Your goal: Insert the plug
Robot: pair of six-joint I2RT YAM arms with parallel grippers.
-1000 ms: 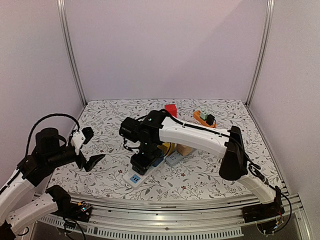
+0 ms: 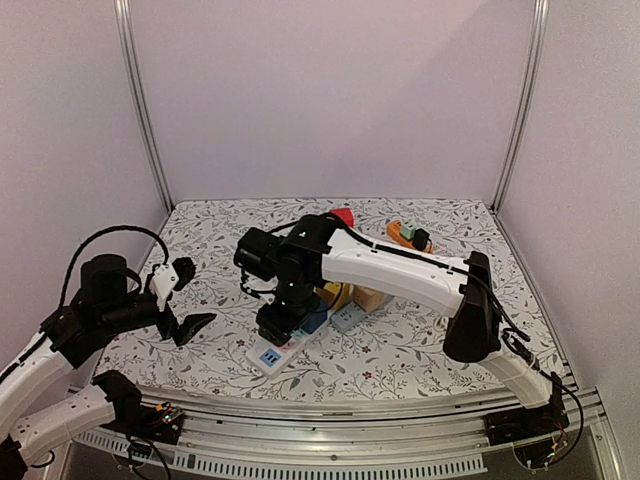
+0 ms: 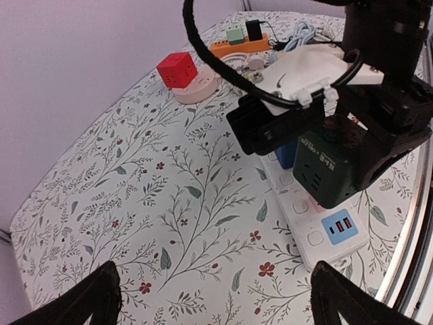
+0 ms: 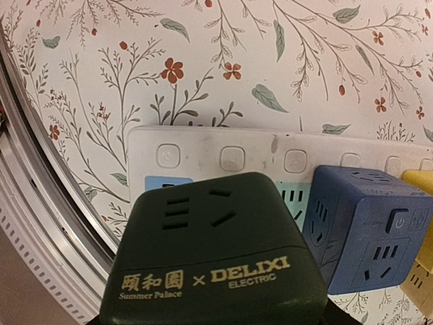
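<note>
My right gripper [image 2: 285,320] is shut on a dark green DELIXI cube plug [image 3: 327,162] [image 4: 210,257], held above the white power strip [image 3: 314,240] [image 4: 260,142] near its end with the blue socket. In the right wrist view the cube hides part of the sockets below it; whether it touches the strip I cannot tell. A navy cube plug [image 4: 365,230] sits on the strip beside it, and a yellow one [image 4: 423,177] further right. My left gripper [image 2: 185,325] stands open over bare table at the left, empty.
At the back are a red cube [image 3: 177,70] on a round pink base, an orange strip [image 3: 238,47] with small cubes, and cables. The table's left part is clear. A metal rail [image 2: 400,410] runs along the front edge.
The right arm and gripper with the green cube have shifted slightly up and to the left. The left gripper has moved slightly to the right.
</note>
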